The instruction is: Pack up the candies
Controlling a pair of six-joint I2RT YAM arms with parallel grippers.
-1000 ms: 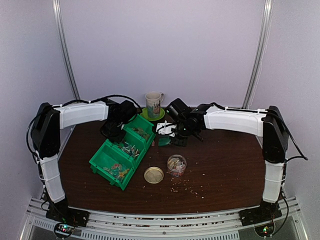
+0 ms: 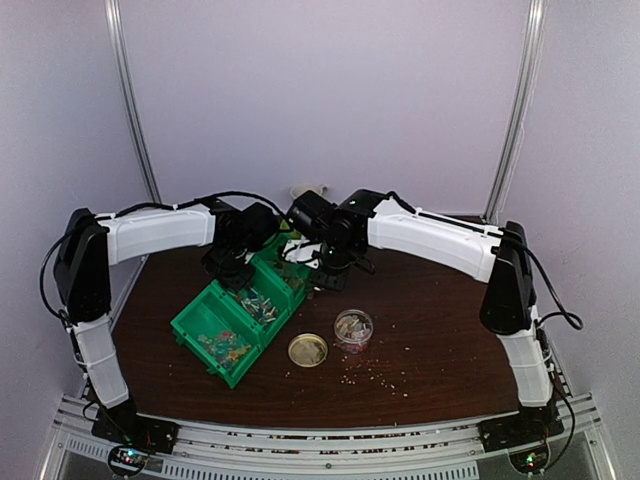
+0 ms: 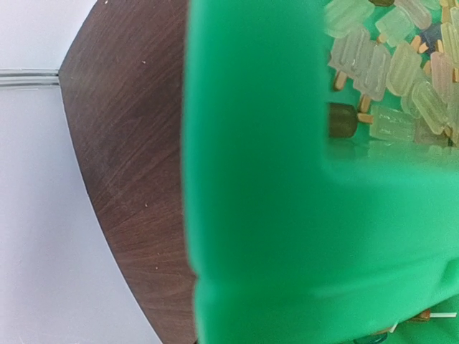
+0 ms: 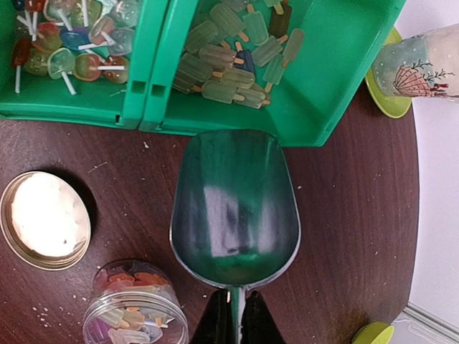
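A green divided box lies slanted left of centre, with candies in its compartments. My left gripper is at its left side; the box wall fills much of the left wrist view, where no fingers show, and it appears held. In the right wrist view, my right gripper is shut on the handle of a shiny scoop. No candy shows in the scoop. Its tip overlaps the near wall of the compartment with popsicle-shaped candies. Lollipop candies fill the neighbouring compartment. A clear jar holds candies.
A gold lid lies left of the jar, with crumbs scattered nearby. Past the box stands a mug on a green saucer. A yellow-green bowl is at the right. The table's front right is mostly clear.
My right arm has swung left with the scoop, up to the box's far compartment, and now covers most of the mug. The box has shifted slightly left; my left arm has barely moved.
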